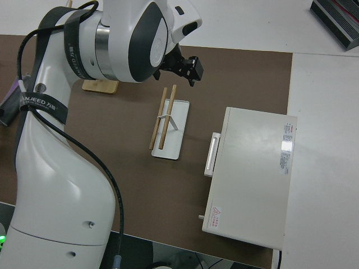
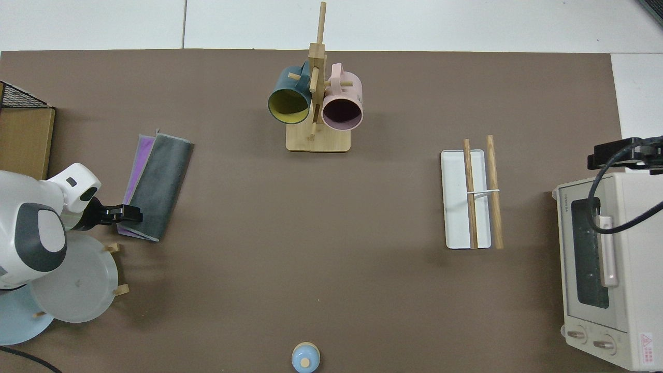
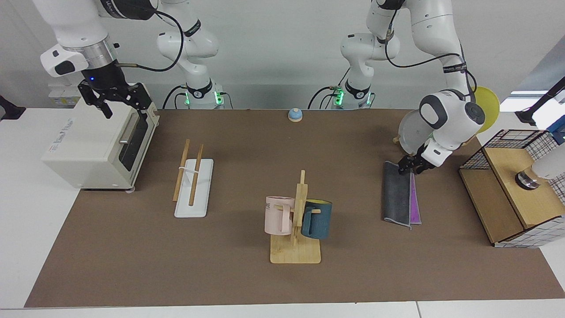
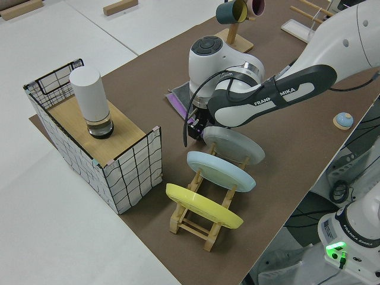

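Observation:
My left gripper (image 2: pixel 130 214) hangs low over the grey and purple cloths (image 2: pixel 155 186), beside the plate rack with a grey plate (image 2: pixel 74 276) and a pale blue plate (image 2: pixel 18 317); I cannot tell whether its fingers are open. My right gripper (image 1: pixel 188 70) is above the white toaster oven (image 2: pixel 640 261) at the right, its state unclear. A wooden mug tree (image 2: pixel 317 140) holds a teal mug (image 2: pixel 279 93) and a pink mug (image 2: pixel 351 93).
A white board (image 2: pixel 453 199) with two wooden rods stands right of centre. A wire basket (image 4: pixel 124 178) with a white cylinder (image 4: pixel 89 95) sits at one side. A small blue round object (image 2: pixel 305 360) lies near the edge. The middle is clear.

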